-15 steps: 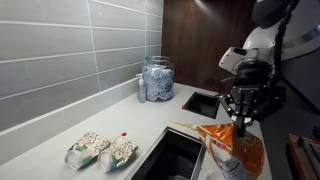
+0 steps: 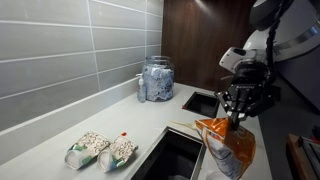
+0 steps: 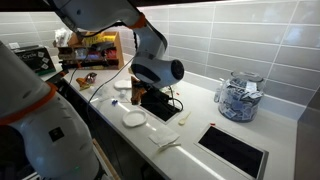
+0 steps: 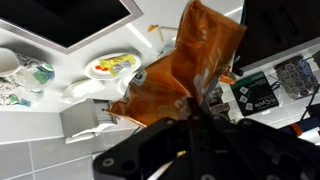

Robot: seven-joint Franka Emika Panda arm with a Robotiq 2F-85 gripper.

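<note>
An orange and white plastic bag [image 2: 228, 146] hangs below my gripper [image 2: 236, 120], which is shut on its gathered upper part. The bag is crumpled and hangs over the counter's right side, beside the black sink. In the wrist view the same orange bag [image 4: 172, 78] spreads out from the gripper and hides part of the surface below. Its thin film is pinched at the fingertips, which are dark and partly hidden. In the second exterior view the arm stands over the black sink near the middle of the picture, and its fingers are too small to make out.
Two patterned cups [image 2: 118, 150] lie on the counter left of the black sink [image 2: 172, 157]. A large glass jar [image 2: 158, 78] and a small bottle [image 2: 141, 92] stand by the wall. White plates [image 3: 134, 118] sit near the counter's front edge. The counter beside the jar is clear.
The bag has turned under my gripper, with more orange and less white facing the first exterior view. My gripper has shifted slightly up and left. The counter items have not moved.
</note>
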